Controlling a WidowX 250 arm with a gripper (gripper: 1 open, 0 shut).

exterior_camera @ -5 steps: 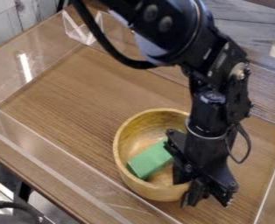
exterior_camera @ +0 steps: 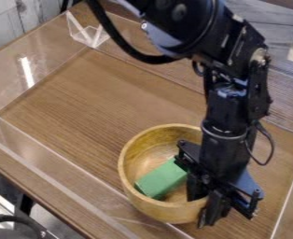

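A yellow bowl (exterior_camera: 140, 157) sits on the wooden table near the front right, with a green block (exterior_camera: 161, 177) inside it. The black gripper (exterior_camera: 209, 198) is down over the bowl's right side, its tips at or near the rim, to the right of the block. The arm's housing and cables hide much of the bowl's right part, and whether the fingers hold the rim is unclear.
The wooden table (exterior_camera: 75, 103) is clear to the left and behind the bowl. Clear plastic edging runs along the table's left and front sides, and a small clear item (exterior_camera: 90, 33) is at the far left corner.
The gripper has shifted slightly at the bowl's right side, its body tilting a little. The bowl and green block have moved only slightly, if at all.
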